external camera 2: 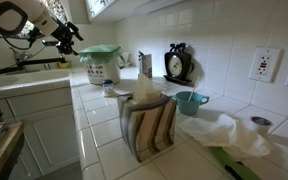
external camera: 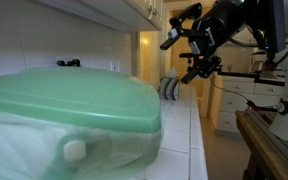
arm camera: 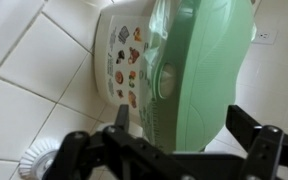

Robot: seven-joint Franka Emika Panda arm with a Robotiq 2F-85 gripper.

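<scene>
My gripper (external camera: 179, 59) is open and empty, raised above the counter beside a container with a green lid (external camera: 79, 95). Under the lid, the bin's side (external camera: 109, 150) looks pale and translucent. From the wrist view, the same green lid (arm camera: 206, 75) lies below and beyond the spread fingers (arm camera: 264, 140), apart from them as far as I can tell. A white panel with small food pictures (arm camera: 126, 55) shows on the container's side. In exterior view 2, the lidded container (external camera 2: 102, 66) stands at the counter's far end.
A small round object with a fluted, whitish edge rests on the white tiles. Farther along the counter are a striped block (external camera 2: 144, 128), a teal cup (external camera 2: 190, 102), crumpled white paper (external camera 2: 224, 135) and a dark clock (external camera 2: 180, 65). Bare tiles lie along the front edge.
</scene>
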